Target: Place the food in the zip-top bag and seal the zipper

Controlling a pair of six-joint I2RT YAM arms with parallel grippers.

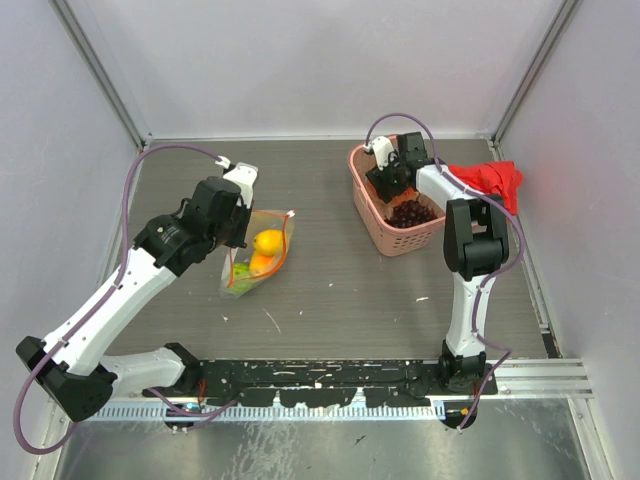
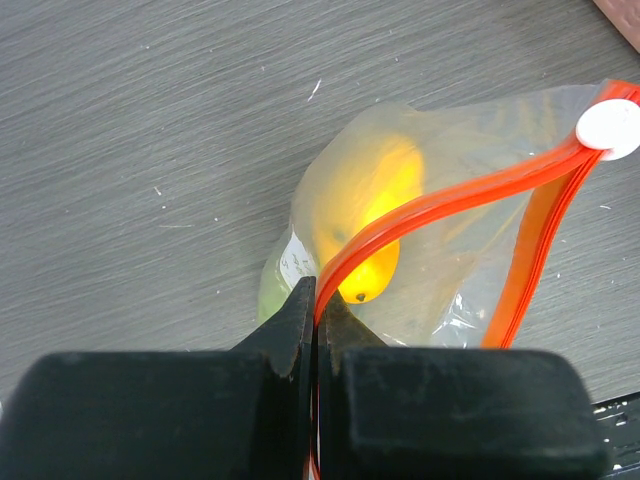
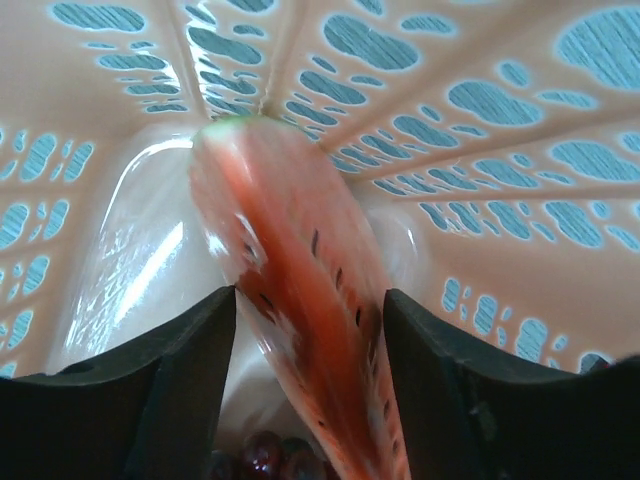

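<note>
My left gripper is shut on the orange zipper edge of the clear bag [image 1: 240, 280], which stands open holding a yellow fruit [image 1: 268, 241], an orange one and a green one. My right gripper is down inside the pink basket [image 1: 390, 240], its fingers on either side of a watermelon slice [image 3: 300, 260]; whether they grip it I cannot tell. Dark red grapes [image 1: 410, 214] lie in the basket beside the slice.
A red cloth [image 1: 495, 178] lies right of the basket. The grey table [image 1: 330, 290] is clear between bag and basket and at the front.
</note>
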